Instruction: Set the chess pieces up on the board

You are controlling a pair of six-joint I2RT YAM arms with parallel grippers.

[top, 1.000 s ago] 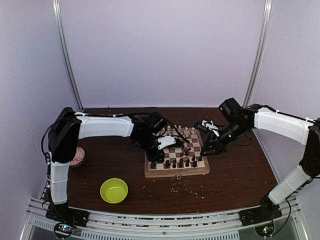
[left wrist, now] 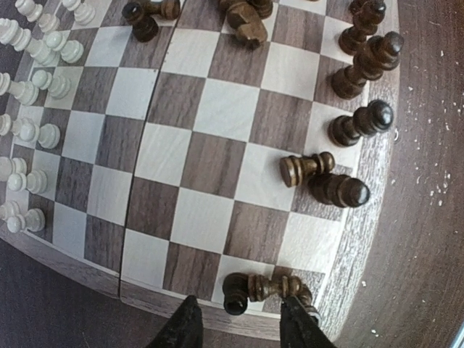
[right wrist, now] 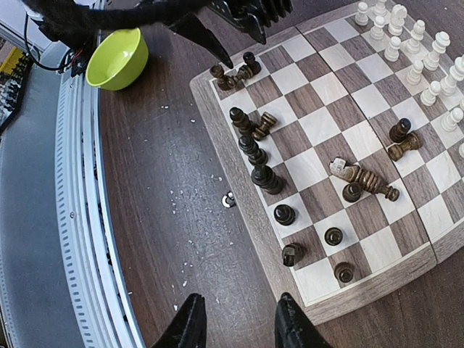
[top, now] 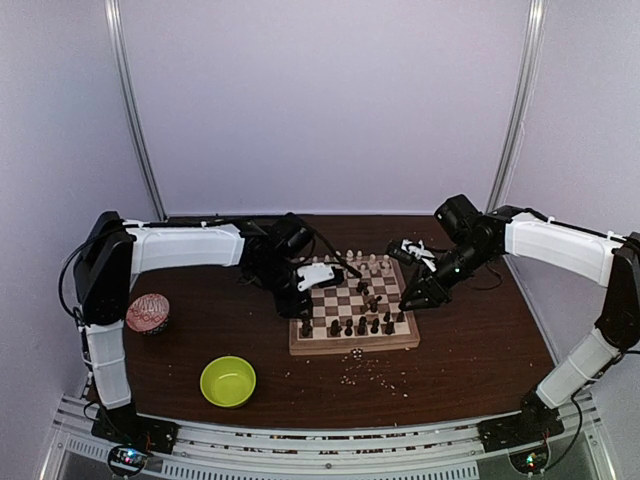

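Note:
The chessboard (top: pixel 355 340) holds white pieces standing along the far side and dark pieces along the near side, several of them lying down. My left gripper is open above the board's left near corner, where a standing dark pawn (left wrist: pixel 235 297) has fallen pieces (left wrist: pixel 270 287) beside it. In the right wrist view a large dark piece (right wrist: pixel 366 180) lies mid-board near the right, and another small one (right wrist: pixel 404 145) lies beside an upright piece. My right gripper hangs over the board's right near edge, fingertips apart, nothing visible between them.
A lime green bowl (top: pixel 228 381) stands at the front left, with a red patterned bowl (top: pixel 147 310) behind it. Small crumbs are scattered in front of the board. The table right of the board is clear.
My left arm shifted left. My right arm is nearly still, moved very slightly.

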